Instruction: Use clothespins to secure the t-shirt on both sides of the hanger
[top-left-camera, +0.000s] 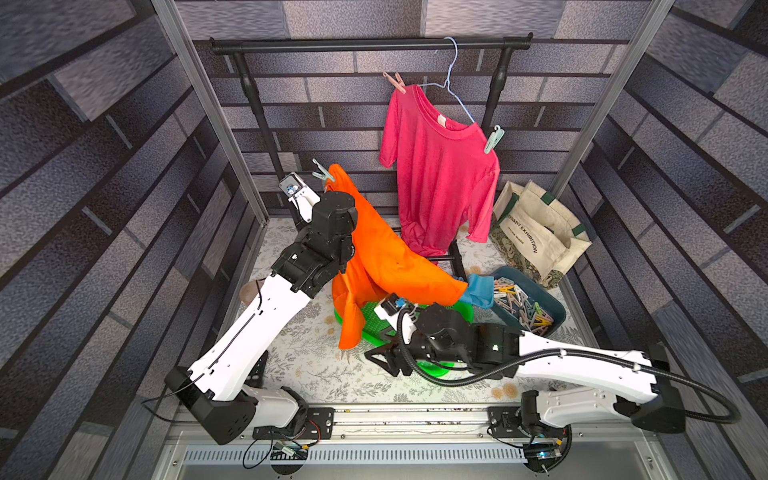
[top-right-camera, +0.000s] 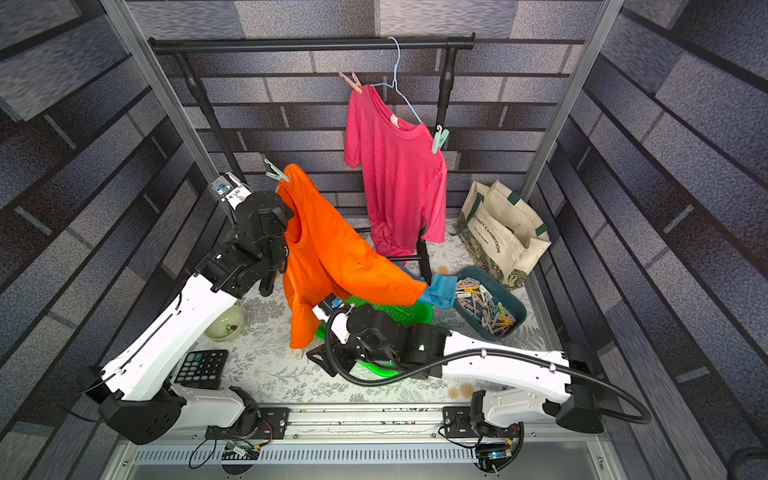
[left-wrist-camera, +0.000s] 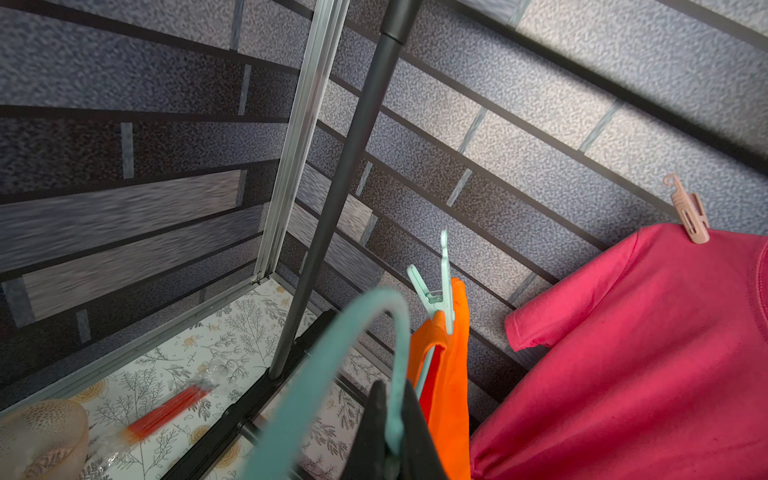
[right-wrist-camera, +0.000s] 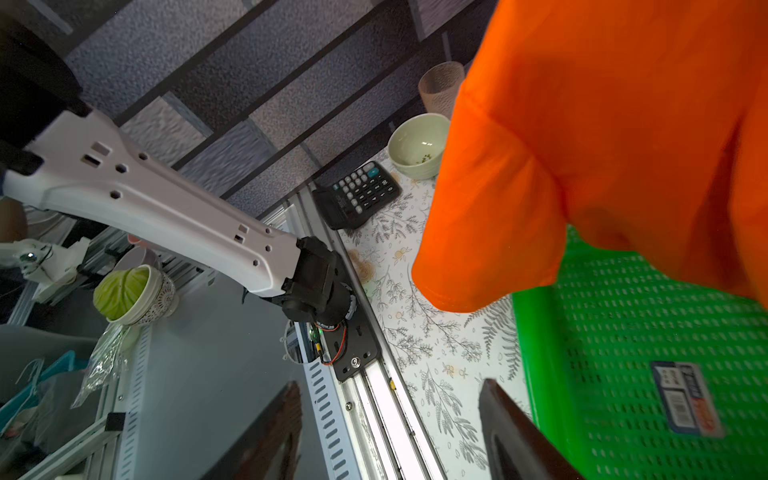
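Observation:
An orange t-shirt (top-left-camera: 376, 248) hangs slantwise from a pale green hanger (left-wrist-camera: 394, 320), whose hook shows large and blurred in the left wrist view. My left gripper is shut on this hanger below its hook. One mint clothespin (left-wrist-camera: 436, 292) sits on a shoulder of the orange shirt; the other shoulder is hidden in the left wrist view. Low in front of the shirt, my right gripper stands open with nothing between its fingers, apart from the cloth. A dark bin (top-left-camera: 552, 300) of loose clothespins (top-left-camera: 520, 305) is at the right.
A pink shirt (top-left-camera: 440, 160) hangs on the rack bar (top-left-camera: 360, 45) with a clothespin on each shoulder. Under the orange shirt lies a green tray (right-wrist-camera: 640, 320). A cloth bag (top-left-camera: 532, 232) stands back right, a bowl (right-wrist-camera: 418, 148) and calculator (right-wrist-camera: 364, 192) at the left.

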